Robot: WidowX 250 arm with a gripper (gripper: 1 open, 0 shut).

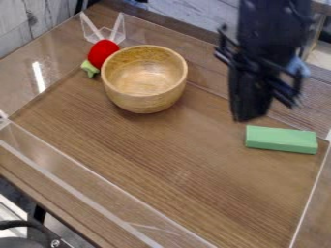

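Observation:
A dark, motion-blurred mass, my arm with its gripper [246,87], spans the upper right of the camera view, above and left of a green block [281,139]. Its fingertips are too blurred to show whether they are open or shut. A yellow wooden bowl [145,85] sits at the upper middle left, with a red object [104,53] with a green part just behind its left side.
The wooden table [142,179] is clear across the front and middle. Pale walls or edges run along the upper left and the far right.

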